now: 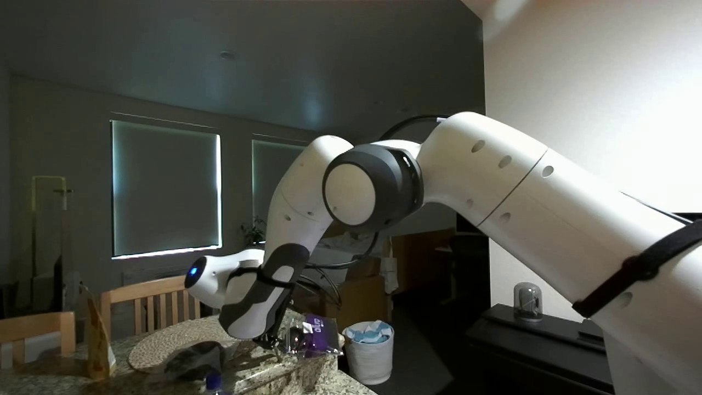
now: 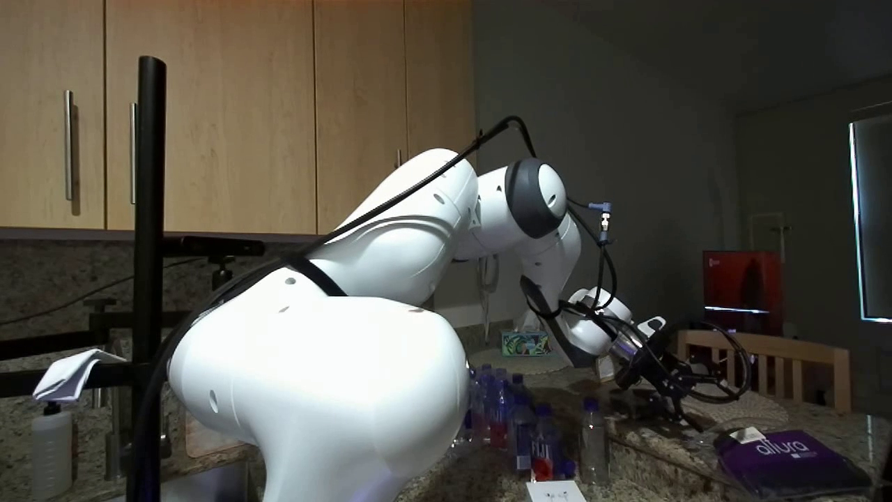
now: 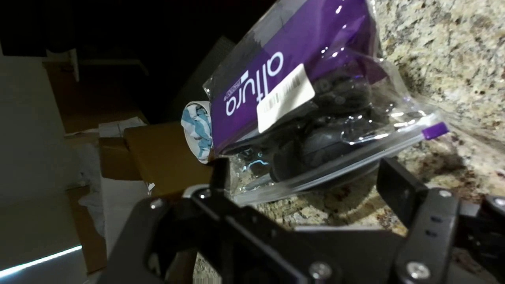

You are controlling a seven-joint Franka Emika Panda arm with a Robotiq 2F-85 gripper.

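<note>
A clear zip bag (image 3: 326, 123) holds a purple "altura" package with a white barcode label and dark items inside. In the wrist view it lies on the granite counter (image 3: 454, 52), its zip edge with the purple slider facing my gripper. The fingers stand wide open. One dark finger (image 3: 220, 175) is near the left end of the zip edge, the other near the right. Nothing is gripped. In exterior view 2 the bag (image 2: 786, 460) rests at the counter's right, with my gripper (image 2: 690, 410) just beside it. Exterior view 1 shows the bag (image 1: 319, 334) partly behind my arm.
Several bottles (image 2: 543, 443) stand left of the gripper in exterior view 2. Another clear bag (image 1: 194, 361) with dark contents lies near a round woven mat (image 1: 164, 339). Past the counter's edge, a white bin (image 1: 369, 355) stands on the floor.
</note>
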